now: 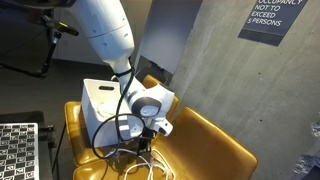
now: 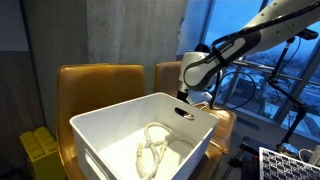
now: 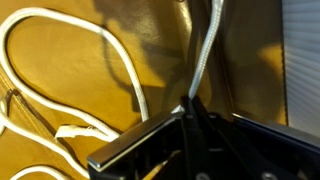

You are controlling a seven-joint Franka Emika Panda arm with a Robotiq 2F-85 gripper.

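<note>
A white rope [image 3: 119, 51] lies in loops on the tan leather seat [image 3: 70, 70], and its loops [image 1: 160, 160] also show in exterior view 1. My gripper [image 1: 147, 143] is low over the seat, pointing down among these loops. In the wrist view the gripper is shut, with a stretch of white braided rope [image 3: 207, 45] running up the picture from its fingertips. That rope appears pinched between them. A pale rope end rests on the leather to the left. From exterior view 2 the fingers are hidden behind the box.
Beside the arm stands an open white box [image 2: 105, 128] with more white rope [image 2: 150, 152] inside. Its ribbed wall [image 3: 303, 60] is close by on the wrist view's right. Chair backs [image 1: 205, 145] bound the seat, and a concrete wall [image 1: 230, 80] rises behind.
</note>
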